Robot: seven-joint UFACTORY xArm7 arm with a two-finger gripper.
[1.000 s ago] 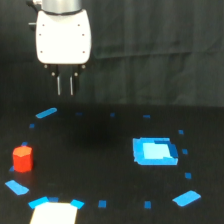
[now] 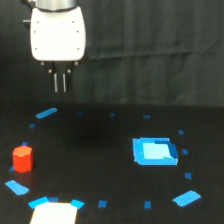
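Note:
High at the upper left of the camera view hangs my white gripper (image 2: 60, 88). A gap shows between its two thin, dark-grey fingers, so it is open, with nothing between them. Down on the dark table at the left stands a red block (image 2: 23, 159), well below the gripper and to its left, not touched by it. Right of centre lies a blue-edged square (image 2: 137, 150) with a pale blue and white middle; whether it is a shallow tray or a flat marking, I cannot tell.
Blue tape strips (image 2: 187, 198) and several small blue squares mark the dark table. At the bottom left edge a cream-coloured object (image 2: 54, 214) is cut off by the frame. The table's middle (image 2: 95, 165) is bare. A dark curtain (image 2: 150, 50) hangs behind.
My gripper has shifted a little left and slightly up, and its fingers appear somewhat closer together. The red block and the blue-edged square have not moved.

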